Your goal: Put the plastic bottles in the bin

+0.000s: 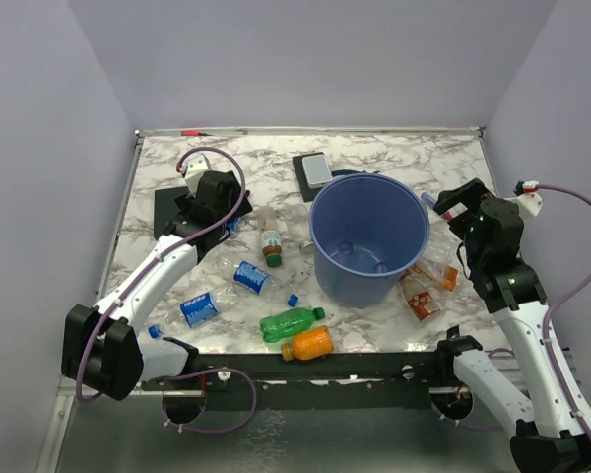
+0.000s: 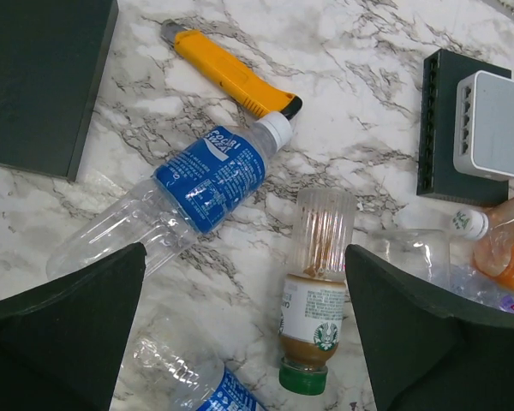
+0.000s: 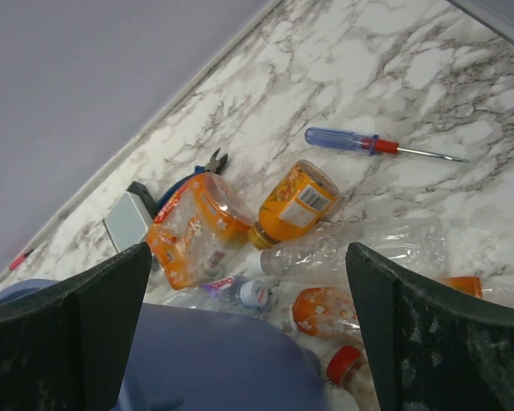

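Note:
The blue bin (image 1: 369,246) stands right of the table's centre, several plastic bottles around it. My left gripper hangs open above a blue-labelled water bottle (image 2: 210,180), a coffee bottle (image 2: 313,317) and another water bottle (image 2: 167,360). A green bottle (image 1: 288,325) and an orange bottle (image 1: 307,344) lie at the front edge. My right gripper is open over the bin's right side, above an orange-labelled bottle (image 3: 295,201), clear bottles (image 3: 385,248) and others partly hidden by its fingers.
A yellow box cutter (image 2: 227,68), a black pad (image 2: 34,77), a dark block with a white device (image 2: 488,120) and a screwdriver (image 3: 351,139) lie among the bottles. Some bare marble shows at the back. Walls surround the table's sides and back.

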